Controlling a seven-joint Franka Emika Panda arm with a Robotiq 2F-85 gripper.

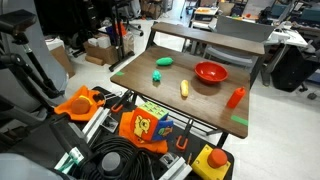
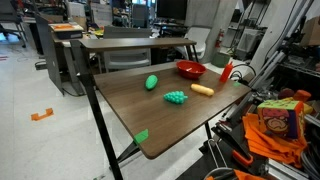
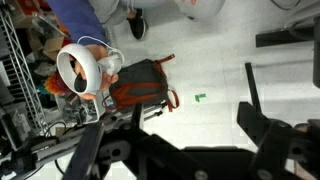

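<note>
My gripper shows at the bottom of the wrist view, its two dark fingers apart with bare floor between them. It is away from the table and holds nothing. On the brown table stands a red bowl, toward the back. A green oval object lies at the back left, with a small teal object in front of it. Near the middle lies a yellow elongated object. At the right edge is a red object, upright in exterior view 2. The bowl's inside looks empty.
A raised brown shelf runs along one side of the table. Orange cloths, a coloured cube and black cables crowd the near side. In the wrist view a red and black backpack lies on the floor. Much of the tabletop is clear.
</note>
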